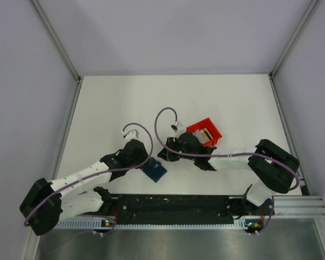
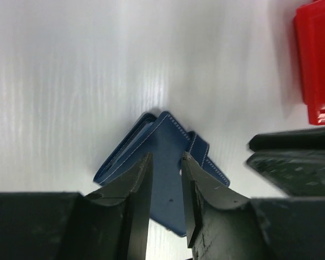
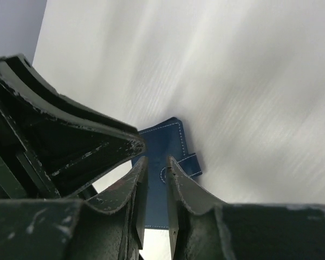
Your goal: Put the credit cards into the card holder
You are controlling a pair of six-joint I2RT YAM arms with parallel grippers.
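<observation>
A dark navy card holder (image 1: pixel 154 171) lies flat on the white table between my two grippers, seen close in both wrist views (image 2: pixel 162 184) (image 3: pixel 157 195). My left gripper is above it, its fingertips slightly apart. My right gripper also hovers over the holder, fingertips a little apart. I see no card between either pair of fingers. A dark finger of the other arm enters each wrist view.
A red tray (image 1: pixel 211 124) holding several cards sits to the right behind my right gripper; its edge shows in the left wrist view. The back of the table (image 1: pixel 151 92) is clear.
</observation>
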